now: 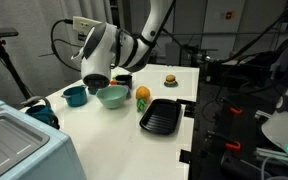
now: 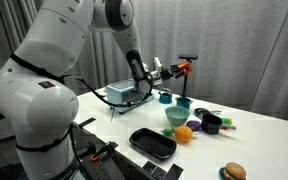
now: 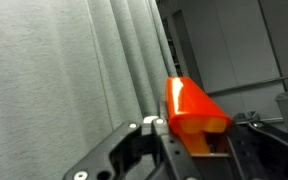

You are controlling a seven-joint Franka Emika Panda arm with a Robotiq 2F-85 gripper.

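Note:
An orange-red object (image 3: 192,100) fills the middle of the wrist view, and its pale orange near end sits between the fingers. My gripper (image 2: 179,70) is shut on it. In exterior view 2 the held object (image 2: 187,67) is a small orange shape, raised well above the table behind the bowl. Exterior view 1 shows mainly the dark rounded end of my arm (image 1: 94,79) above the green bowl (image 1: 112,96); the fingers cannot be made out there. What exactly the held object is, I cannot tell.
A black tray (image 1: 162,117) lies at the front, with an orange (image 1: 142,92) and a green item (image 1: 140,106) near it. Teal cup (image 1: 75,96), dark pan (image 2: 212,123), purple item (image 2: 193,125) and burger (image 2: 233,172) stand around. A cooler box (image 1: 24,150) occupies the left.

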